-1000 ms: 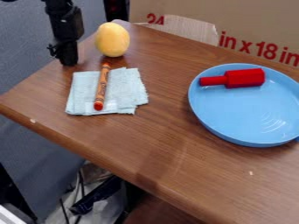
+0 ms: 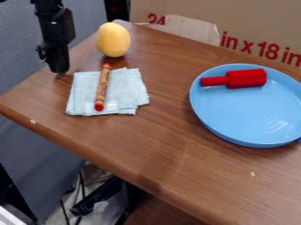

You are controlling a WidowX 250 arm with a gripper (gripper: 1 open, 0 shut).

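My black gripper (image 2: 56, 63) hangs over the table's far left edge, left of a yellow egg-shaped object (image 2: 113, 39). Whether its fingers are open or shut is unclear. A folded pale cloth (image 2: 123, 95) lies on the wooden table with an orange crayon-like stick (image 2: 102, 88) on it. On the right, a red roller-like object (image 2: 245, 78) rests in a blue plate (image 2: 241, 123).
A cardboard box (image 2: 230, 18) stands along the back of the table (image 2: 153, 158). The front and middle of the tabletop are clear. A grey surface and some cables show below the left edge.
The gripper has shifted slightly and changed its angle at the left edge over the last second. The objects on the table have not moved.
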